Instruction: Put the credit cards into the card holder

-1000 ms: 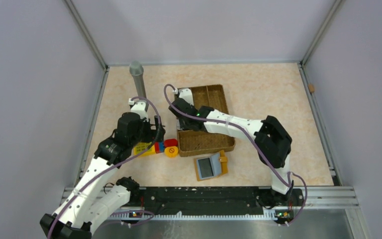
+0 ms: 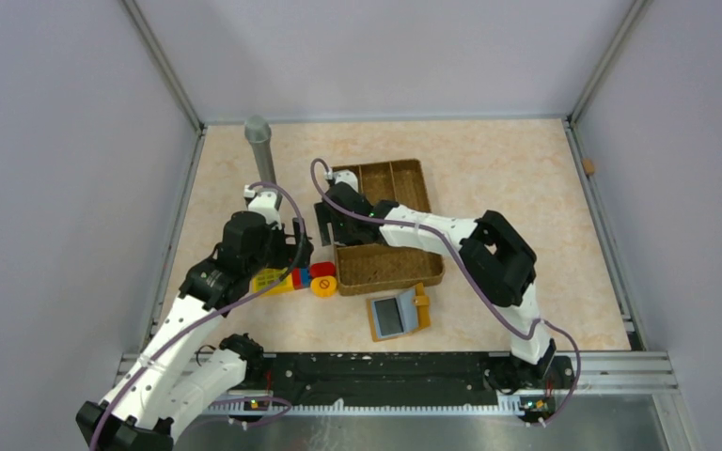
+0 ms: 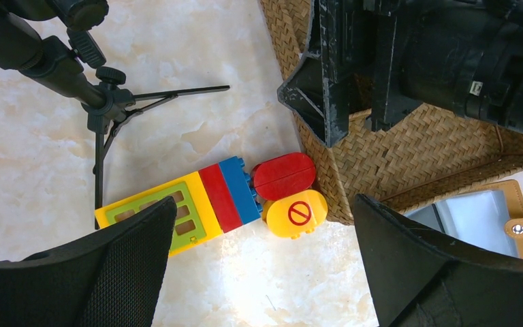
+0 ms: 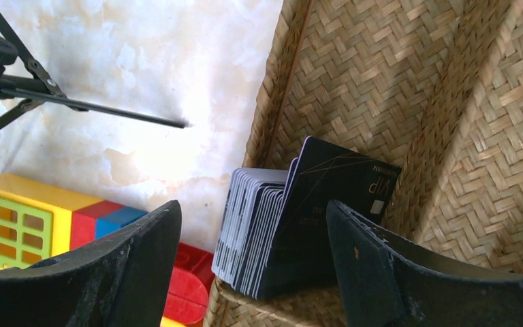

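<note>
In the right wrist view, a stack of cards (image 4: 248, 225) stands on edge in a corner of the woven tray, with a black card (image 4: 327, 191) leaning against its right side. My right gripper is open over that corner; its right finger overlaps the black card in the picture, and contact cannot be judged. From above, this gripper covers the cards at the tray's left edge. The tan card holder (image 2: 400, 313) lies unfolded in front of the tray, its clear sleeves showing. My left gripper is open and empty above the toy blocks.
The woven tray (image 2: 390, 272) has several compartments. Against its left side lie toy blocks (image 3: 228, 197), red, yellow and blue. A tripod stand (image 3: 102, 102) rises behind the left gripper. The table's right side is clear.
My right gripper has shifted left to the tray's left edge, and its fingers now show there from above. The left arm, tray and card holder are where they were.
</note>
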